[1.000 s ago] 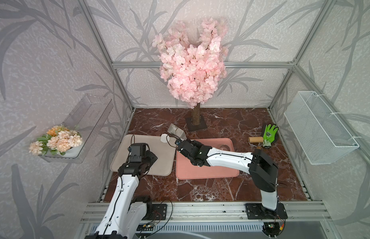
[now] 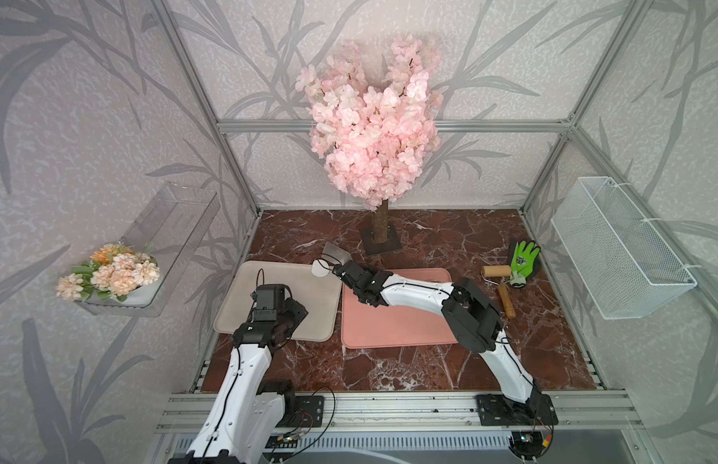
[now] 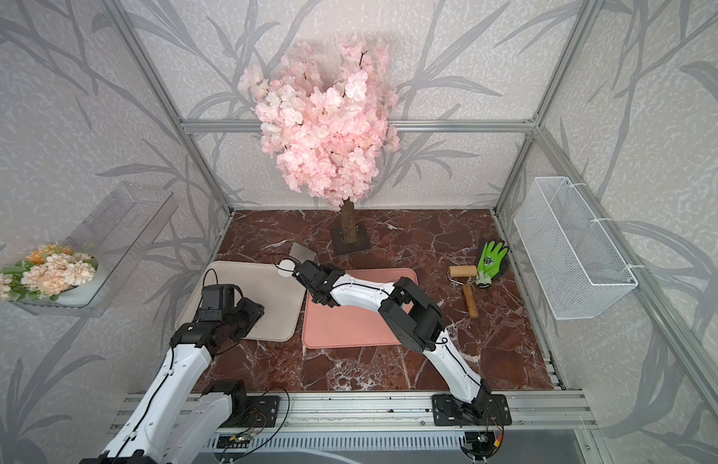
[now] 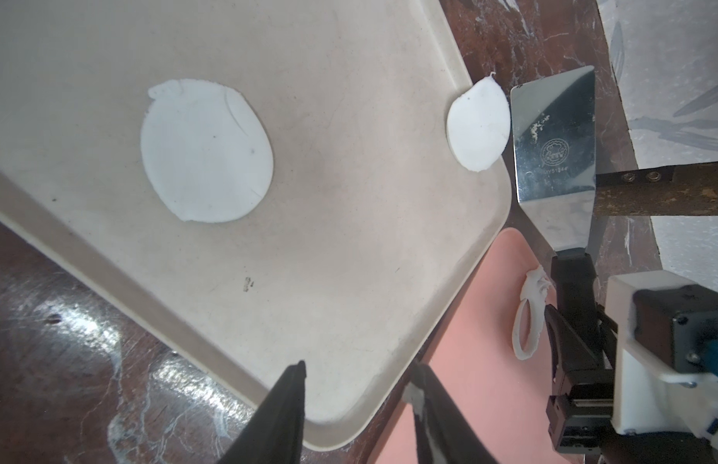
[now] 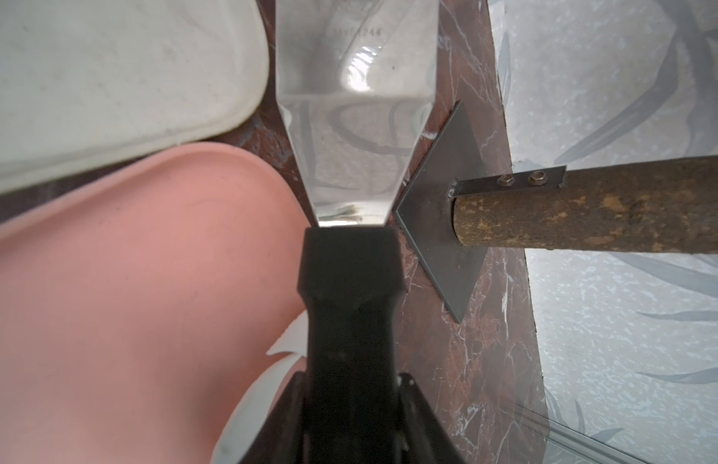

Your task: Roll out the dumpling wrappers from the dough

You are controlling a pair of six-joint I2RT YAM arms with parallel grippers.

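Observation:
Two flat white dough wrappers lie on the beige tray (image 4: 335,193): a larger wrapper (image 4: 206,150) in the open middle and a smaller wrapper (image 4: 479,123) at the far right corner. Over the tray my left gripper is open, its fingers apart and empty. My right gripper is shut on the black handle of a metal scraper (image 4: 556,139), whose blade hangs beside the smaller wrapper. A thin dough ring lies on the pink board (image 2: 397,332), partly hidden by the handle in the right wrist view.
Behind the scraper stands the blossom tree's dark base plate (image 2: 380,241). A wooden roller (image 2: 496,270) and a green glove (image 2: 523,261) rest right of the pink board. A wire basket hangs on the right wall. Bare marble lies in front of the board.
My right arm has swung left, its elbow moving well over, and the scraper blade has shifted slightly left and turned. The left arm has barely moved. Both wrappers in view stayed put.

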